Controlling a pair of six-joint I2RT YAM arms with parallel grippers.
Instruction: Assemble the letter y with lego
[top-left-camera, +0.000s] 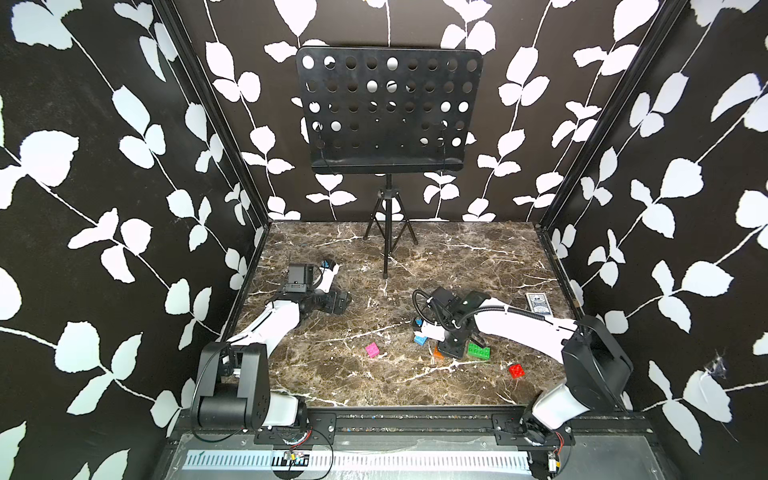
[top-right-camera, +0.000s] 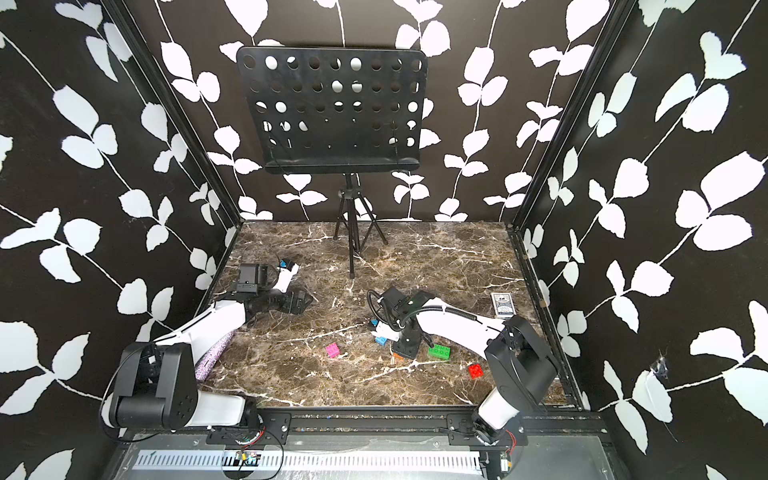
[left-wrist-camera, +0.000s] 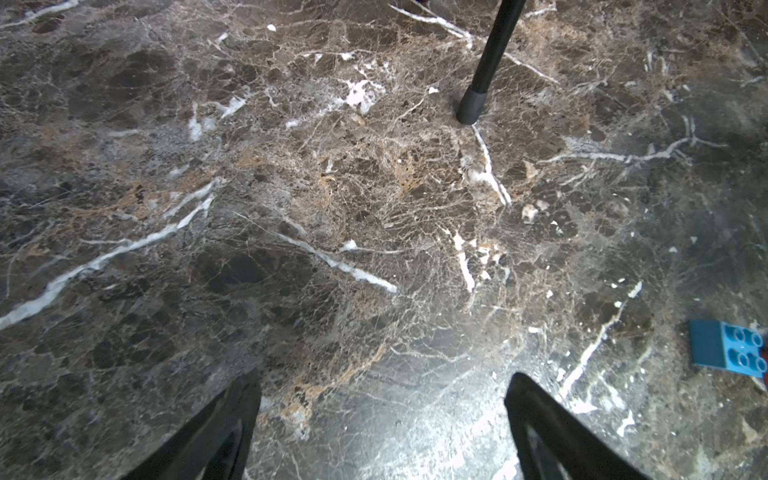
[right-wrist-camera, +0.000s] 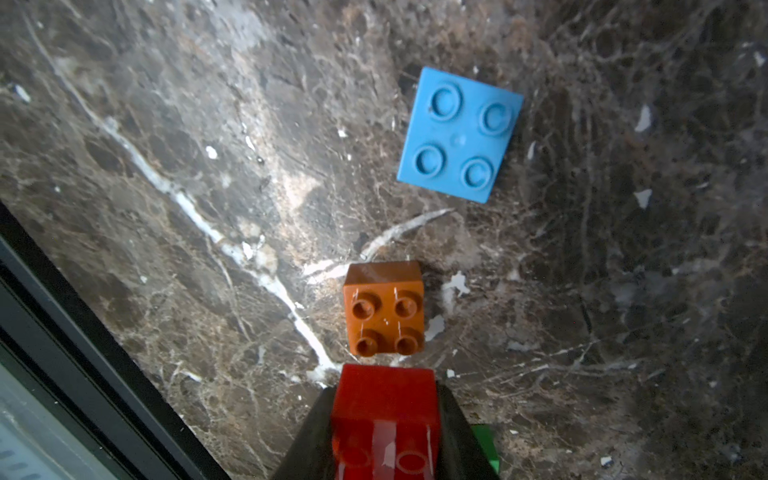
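Between the fingers of my right gripper sits a red brick (right-wrist-camera: 387, 404); the fingers are shut on it. Just beyond it in the right wrist view lies an orange brick (right-wrist-camera: 385, 308), studs up. Farther off is a light blue brick (right-wrist-camera: 460, 134), apart from the orange one. A green brick (top-left-camera: 478, 351) lies just right of the right gripper, another red brick (top-left-camera: 516, 371) farther right, and a pink brick (top-left-camera: 372, 350) alone toward the left. My left gripper is open and empty over bare tabletop, well away from the bricks.
A black music stand (top-left-camera: 389, 112) rises at the back, its tripod on the marble table (top-left-camera: 344, 368). At the right edge lies a small card box (top-left-camera: 538, 303). The table's left and middle are mostly clear.
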